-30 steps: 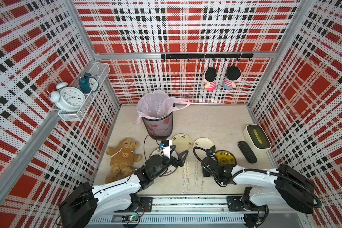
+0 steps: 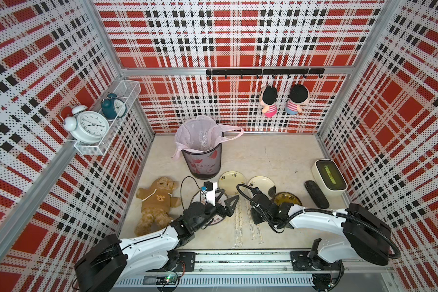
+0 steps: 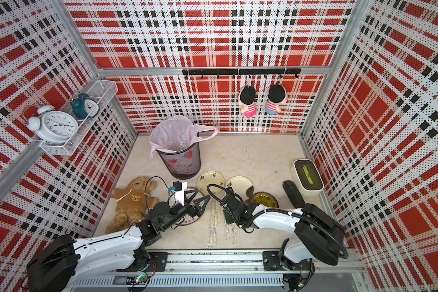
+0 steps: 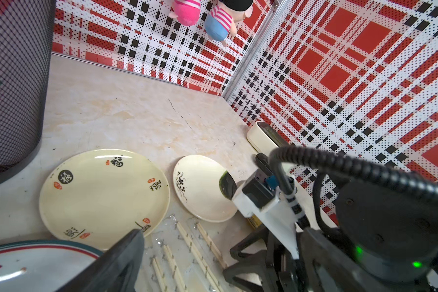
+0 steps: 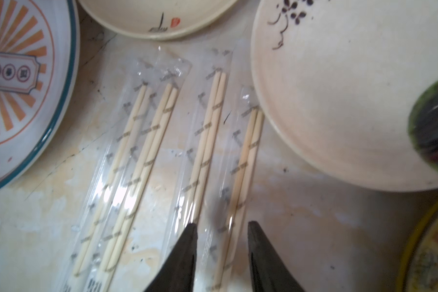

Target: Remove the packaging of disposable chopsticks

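Several packs of chopsticks in clear printed wrappers [image 5: 155, 136] lie side by side on the table, between the plates. My right gripper is open over the rightmost pack [image 5: 246, 165], seen between and beyond its fingertips in the right wrist view. My left gripper [image 2: 230, 204] is open to the left of the packs, above the red-rimmed plate [image 4: 43, 262]; nothing shows held in it.
A bin [image 2: 202, 163] with a pink bag stands at the back. Cream plates [image 4: 102, 194] and a yellow dish [image 2: 288, 197] border the packs. A teddy bear [image 2: 155, 204] lies left; a black case [image 2: 316, 193] and cream container [image 2: 329, 176] sit right.
My right gripper and arm have moved leftward over the chopstick packs. My left gripper has shifted slightly, a little lower in the top left view.
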